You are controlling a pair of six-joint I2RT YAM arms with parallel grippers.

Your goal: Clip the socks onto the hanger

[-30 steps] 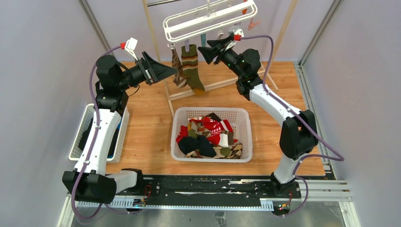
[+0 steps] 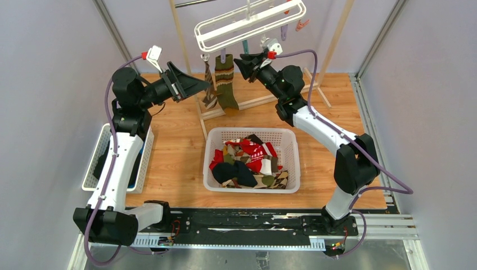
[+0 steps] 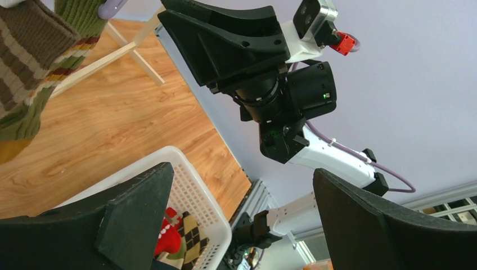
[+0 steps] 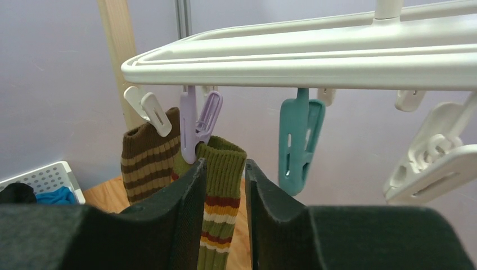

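Under the white hanger, a green sock with striped bands hangs from a purple clip. To its left, a brown striped sock hangs beneath a white clip. My right gripper stands open, with nothing held. Its fingers show in front of the green sock in the right wrist view, and the empty teal clip is just to their right. My left gripper is wide open and empty. In the top view it points at the hanging socks from the left.
A white basket of mixed socks sits on the wooden table. At the left, another white basket holds dark and blue items. Wooden stand legs rise behind the socks. More clips, including an orange clip, hang to the right.
Over the last second my right gripper moved left. The hanger and both socks swung slightly. My left gripper moved slightly up and toward the front.
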